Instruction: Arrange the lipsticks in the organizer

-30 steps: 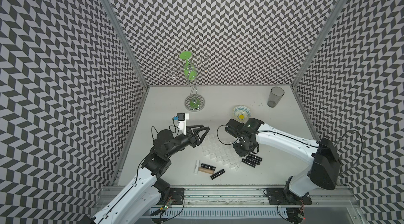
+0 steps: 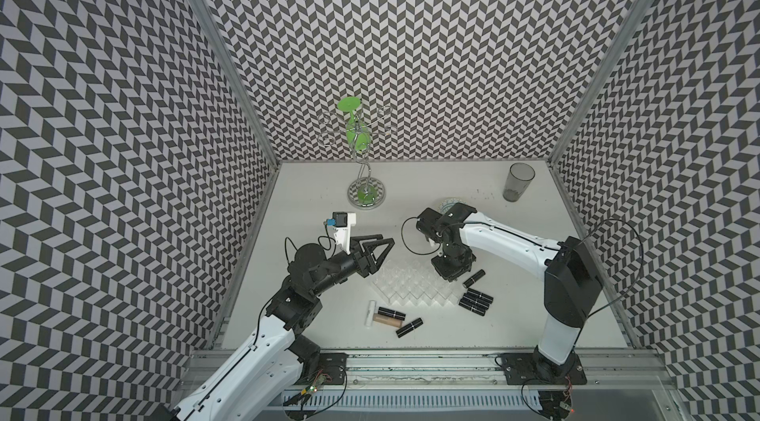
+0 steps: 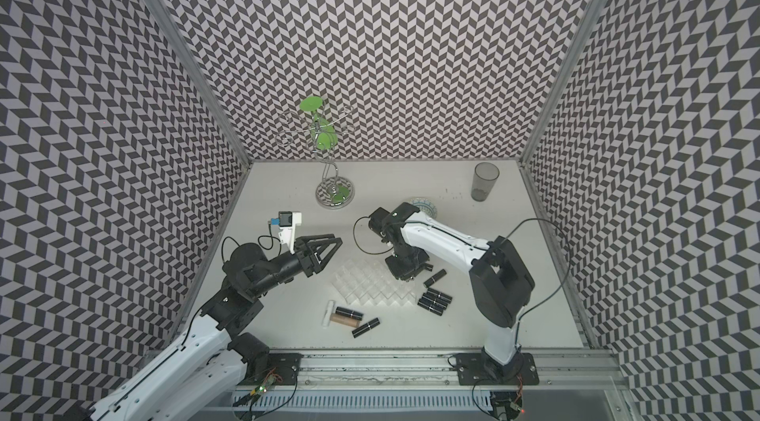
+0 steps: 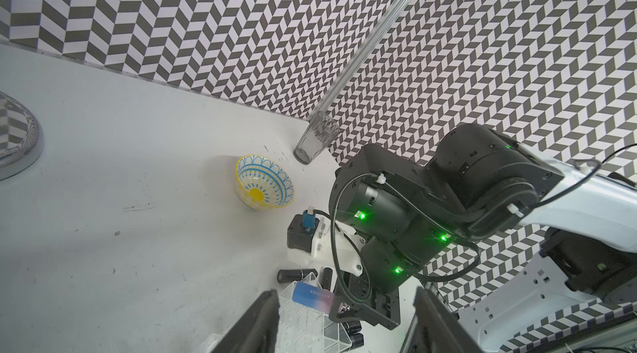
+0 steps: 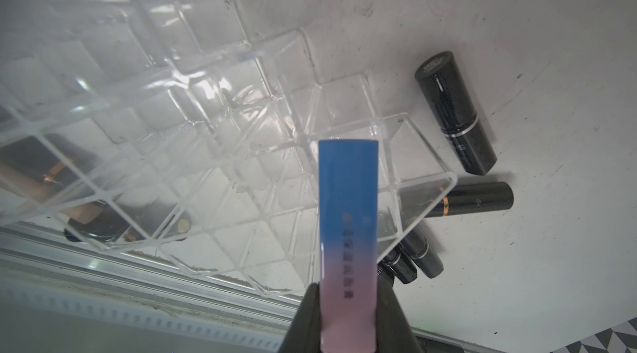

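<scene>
My right gripper is shut on a blue-to-pink lipstick tube (image 5: 348, 220), held over the right-hand cells of the clear organizer (image 5: 292, 193). How deep the tube sits in a cell cannot be told. A lone black lipstick (image 5: 458, 114) lies right of the organizer, and several others (image 2: 475, 300) are bunched close to its right corner. At the front left are a white tube (image 2: 369, 312), a black lipstick (image 2: 391, 313), a tan tube (image 2: 388, 321) and another black one (image 2: 409, 327). My left gripper (image 2: 385, 252) stands open and empty at the organizer's back left.
Behind the right arm is a patterned bowl (image 4: 264, 183). A grey glass (image 2: 517, 183) stands at the back right, and the round base of a green-topped stand (image 2: 366, 193) at the back left. Bare table lies between the stand and bowl.
My right gripper has moved left and back, uncovering a black lipstick and covering much of the bowl. The organizer has turned and shifted slightly left. The left arm has stayed still.
</scene>
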